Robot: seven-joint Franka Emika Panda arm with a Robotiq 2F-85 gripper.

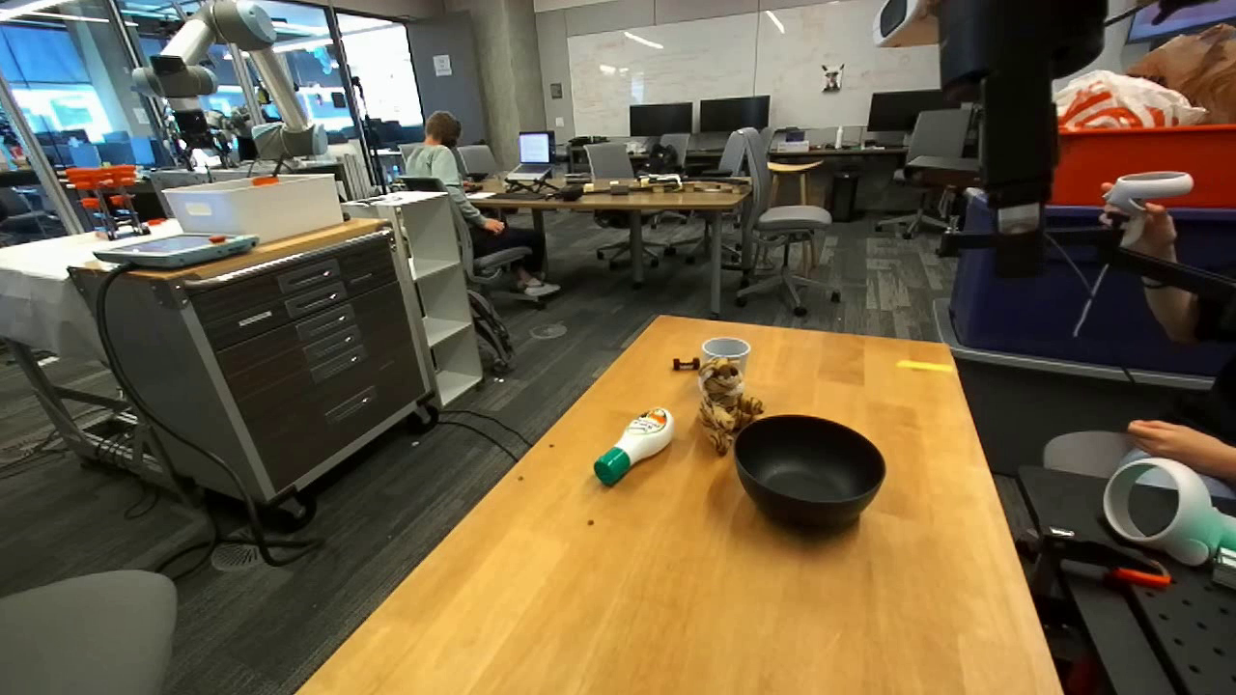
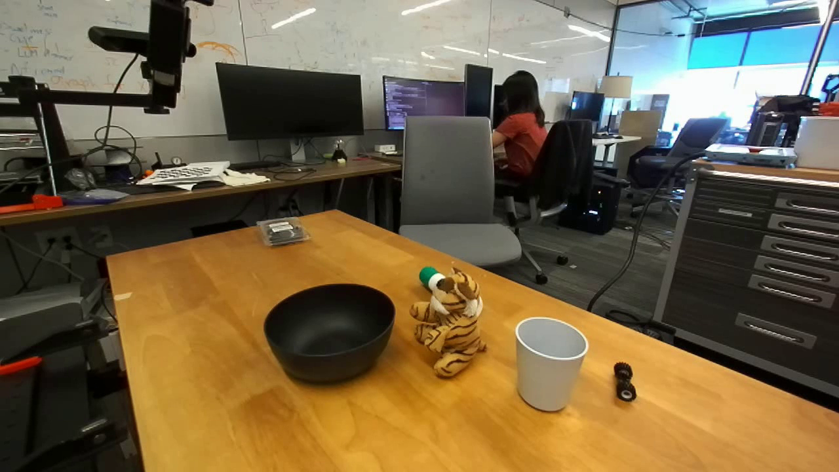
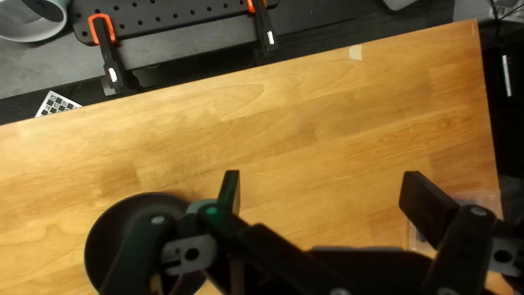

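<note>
A black bowl [image 1: 810,469] stands upright on the wooden table [image 2: 212,425] and appears empty. Beside it sits a tiger plush [image 2: 453,326]. A white bottle with a green cap [image 1: 636,445] lies on its side near the plush. The pale grey cup [image 2: 550,366] is upright, and a small dark dumbbell-shaped piece [image 2: 624,382] lies by it. High over the table's right side hangs my gripper, its fingers wide apart with nothing between them. In the wrist view the bowl [image 3: 105,236] is partly hidden behind the left finger.
A clear plastic package [image 2: 283,231] lies near one table corner. Clamps [image 3: 114,73] hold a black perforated plate [image 3: 172,14] beyond the table edge. A person's hand with a white controller [image 1: 1149,191] is at the right. Bare tabletop spreads in front of the bowl.
</note>
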